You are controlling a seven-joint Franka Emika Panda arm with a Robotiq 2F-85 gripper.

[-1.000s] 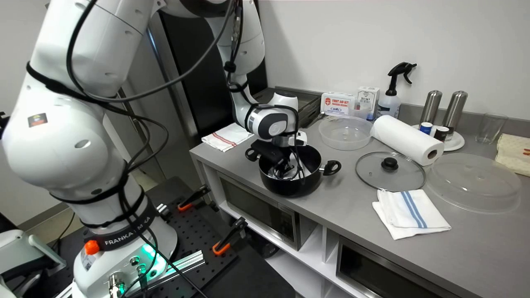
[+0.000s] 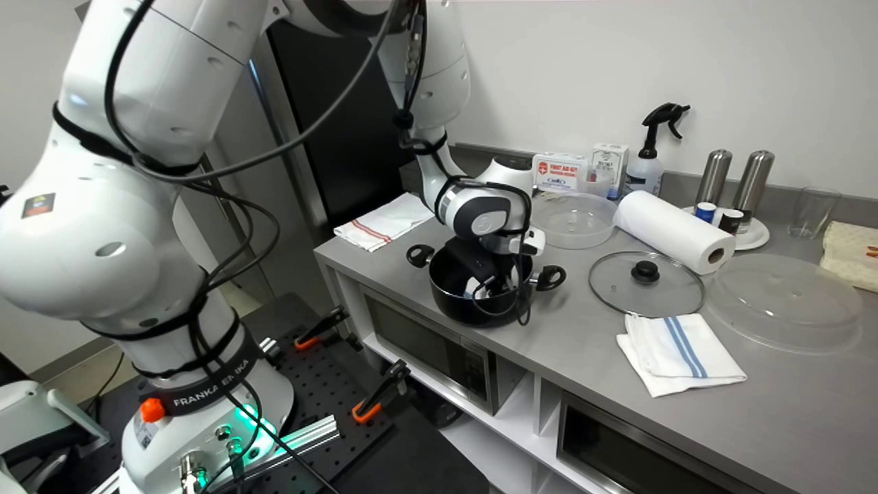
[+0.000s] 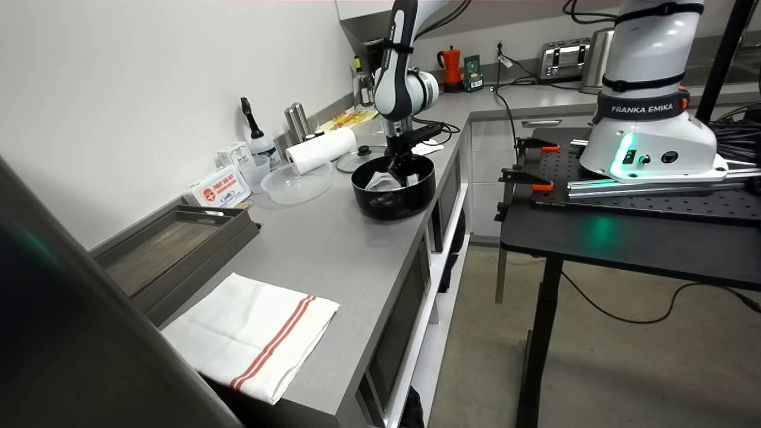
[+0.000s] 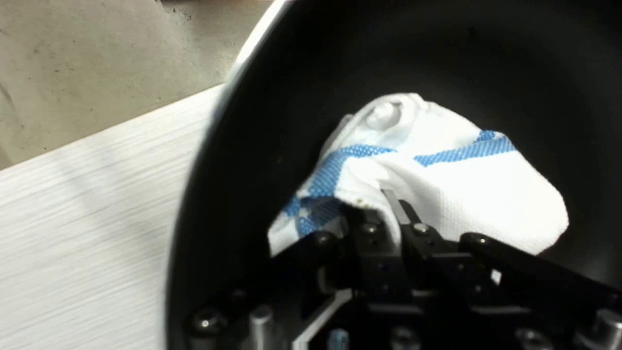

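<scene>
Inside a black pot (image 2: 473, 306) with two side handles, near the counter's front edge, lies a crumpled white cloth with blue stripes (image 4: 466, 181). My gripper reaches down into the pot. Its fingers are shut on a fold of that cloth, which shows between the fingers in the wrist view. The rest of the cloth spreads to both sides over the dark pot floor. In exterior view 2 pale cloth (image 3: 383, 182) also shows inside the pot (image 3: 392, 205), below the rim.
A glass lid (image 2: 646, 284) and a folded blue-striped towel (image 2: 683, 354) lie right of the pot. Behind stand a clear plastic bowl (image 2: 572, 221) and a paper towel roll (image 2: 675, 230). A red-striped towel (image 3: 257, 335) lies on the near counter in exterior view 2.
The arm and gripper have shifted to the right within the pot in exterior view 1. The pot, lid and towels on the counter have stayed in place.
</scene>
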